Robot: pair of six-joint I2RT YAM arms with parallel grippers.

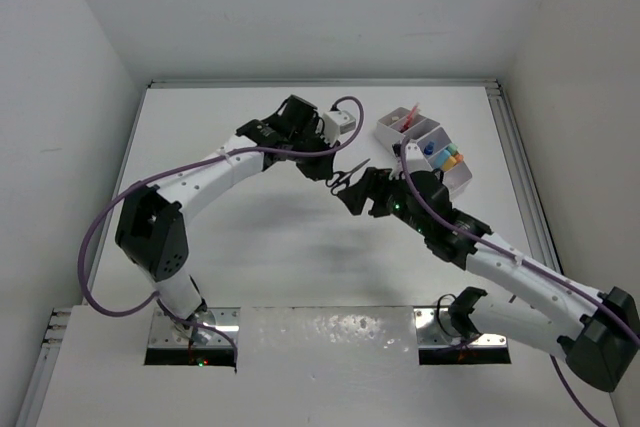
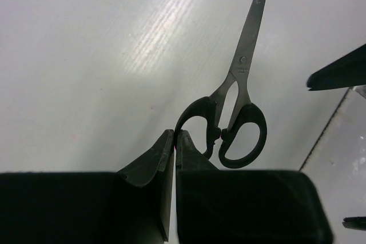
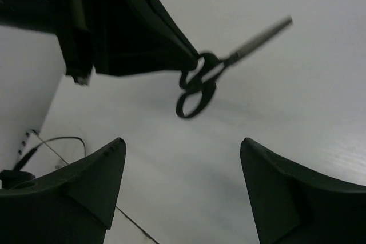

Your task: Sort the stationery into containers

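Black-handled scissors (image 1: 340,177) hang from my left gripper (image 1: 322,169), which is shut on one handle loop; in the left wrist view the scissors (image 2: 245,55) point away with their blades closed, held at the fingertips (image 2: 168,141). The right wrist view shows the same scissors (image 3: 251,44), blurred, beyond my open right gripper, whose fingers have nothing between them. From above, my right gripper (image 1: 365,187) is just to the right of the scissors.
A grey compartment organizer (image 1: 390,132) with red, blue, orange and green items stands at the back right, partly behind the right arm. The left and front middle of the white table are clear.
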